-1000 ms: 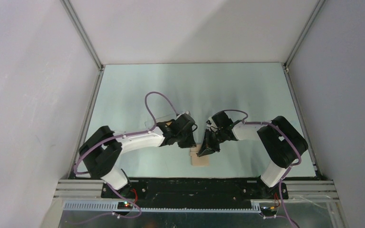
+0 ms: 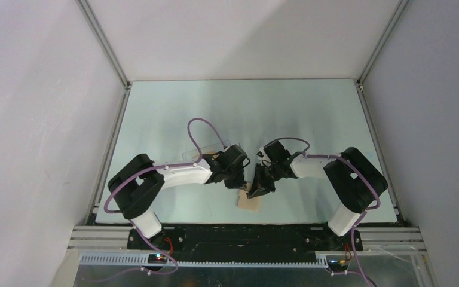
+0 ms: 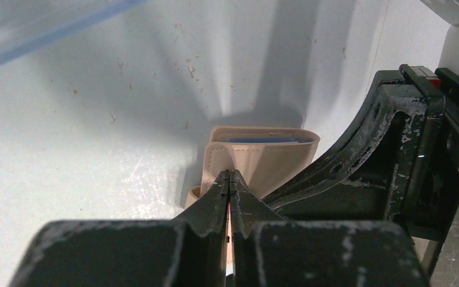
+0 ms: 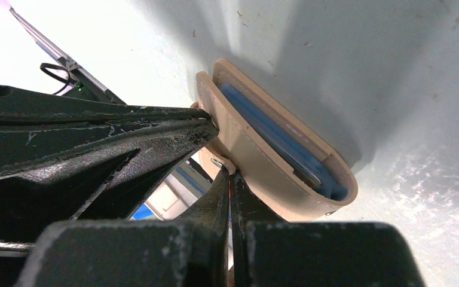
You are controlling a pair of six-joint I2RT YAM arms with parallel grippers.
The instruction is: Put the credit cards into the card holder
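Observation:
A beige card holder (image 2: pixel 248 202) lies at the front centre of the table, both grippers on it. In the left wrist view its pocket (image 3: pixel 263 156) shows a blue card along the top; in the right wrist view the blue card (image 4: pixel 269 128) sits inside the holder's slot. My left gripper has its tips close together at the holder's near face; whether anything is between them is unclear. My right gripper is shut, its tips against the holder's lower flap; the other arm's black finger reaches over the holder beside it.
A clear tray (image 2: pixel 189 155) lies behind the left arm, partly hidden. The back of the table (image 2: pixel 245 104) is clear. White walls stand at both sides.
Over the last second my left arm shifted slightly right toward the holder, and the holder moved a little left. The right arm barely moved.

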